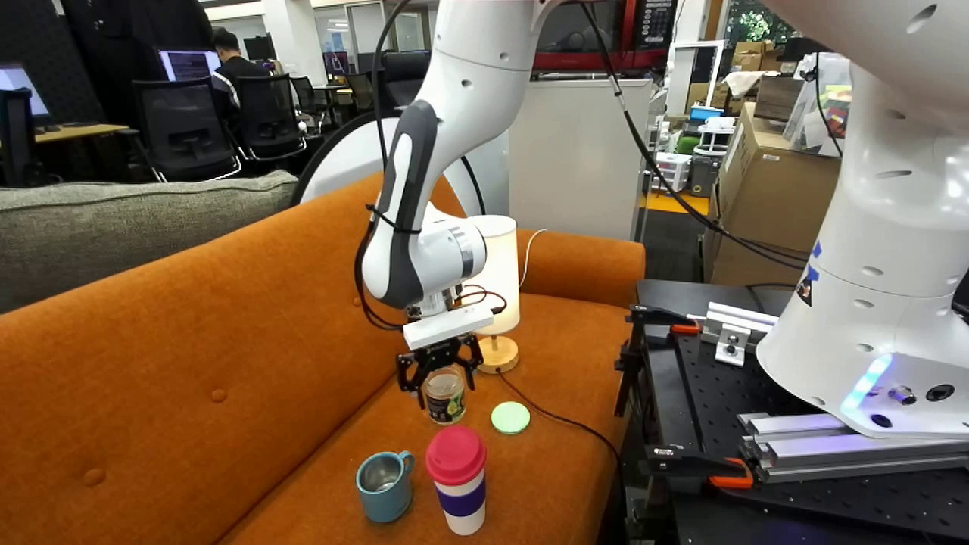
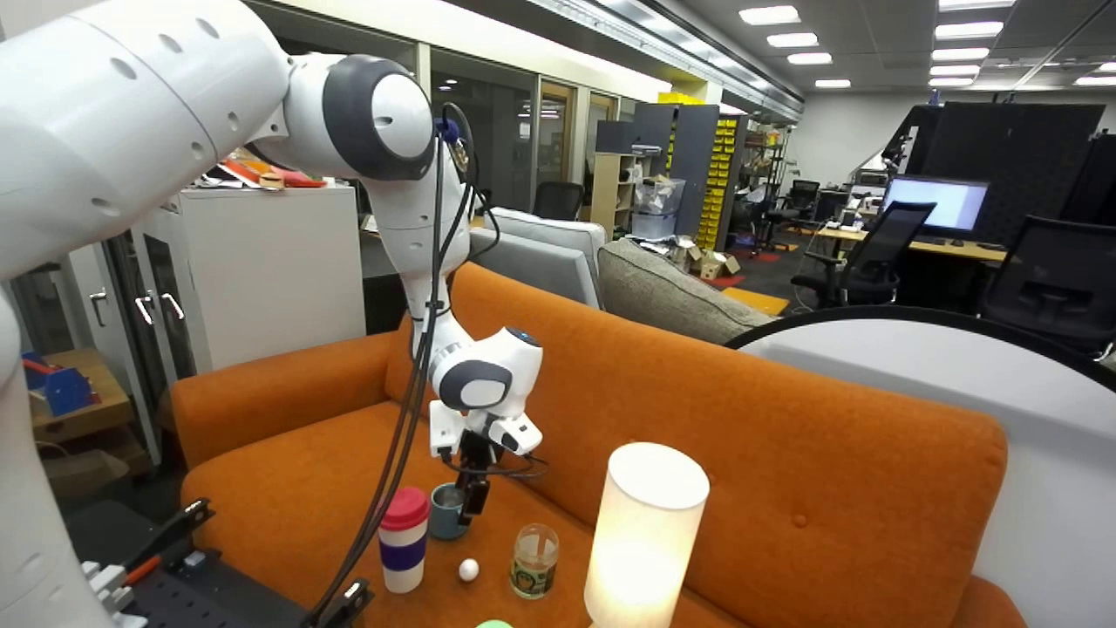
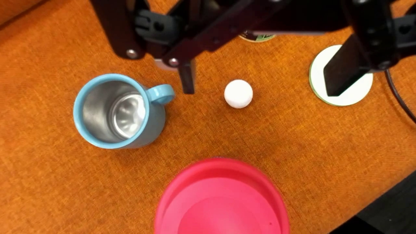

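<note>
My gripper is open above the sofa seat, its two dark fingers wide apart and nothing held. A small white ball [image 3: 238, 94] shows between the fingertips in the wrist view, resting on the seat below. In exterior view 2 the ball [image 2: 468, 570] lies between the glass jar [image 2: 534, 562] and the cups, under the gripper [image 2: 470, 515]. A blue mug [image 3: 117, 111] with a steel inside stands upright at the left of the wrist view, its handle close to one finger. The tall cup with a red lid [image 3: 222, 202] stands nearby. I cannot make out the ball in exterior view 1.
A glass jar [image 1: 445, 400] with a dark label stands behind the gripper in exterior view 1. Its pale green round lid [image 1: 510, 418] lies flat on the seat. The lit lamp [image 2: 649, 534] stands beside the jar, its cable [image 1: 568, 419] crossing the seat.
</note>
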